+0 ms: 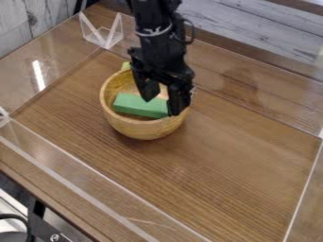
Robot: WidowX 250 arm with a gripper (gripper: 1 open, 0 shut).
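A wooden bowl (142, 128) stands on the wooden table with a green block (139, 106) lying in it. My black gripper (161, 87) reaches down from the top into the bowl, over the block, its two fingers apart and hiding part of the bowl's back. Whether a finger touches the block I cannot tell. A small yellow-green thing shows behind the bowl's back left, mostly hidden.
A clear plastic piece (101, 30) stands at the back left. The table (240, 161) is free to the right and in front. Its left edge, with a black cable beyond, lies at the lower left.
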